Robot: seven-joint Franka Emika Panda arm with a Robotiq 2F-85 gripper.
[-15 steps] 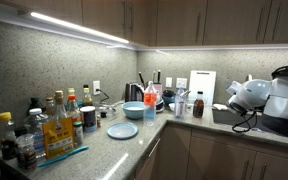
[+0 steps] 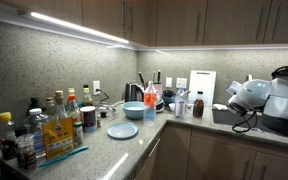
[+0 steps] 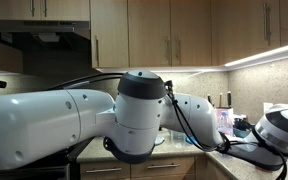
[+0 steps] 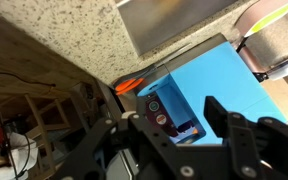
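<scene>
In the wrist view my gripper is open, its dark fingertips apart at the lower part of the picture. Beyond the fingers lies a light blue box-like thing [image 4: 209,75] with a dark-patterned item [image 4: 167,117] in its recess; whether the fingers touch it, I cannot tell. An orange-handled tool [image 4: 130,85] lies beside the blue thing. In exterior view 1 the white arm [image 2: 282,105] reaches in from the right over the back counter; its fingers are too small to make out.
Bottles and jars [image 2: 59,130] crowd the left counter, near a blue plate [image 2: 122,130] and blue bowl [image 2: 134,110]. A dark bottle [image 2: 198,105] and a white board [image 2: 202,85] stand at the back. Wall cabinets [image 2: 184,25] hang above.
</scene>
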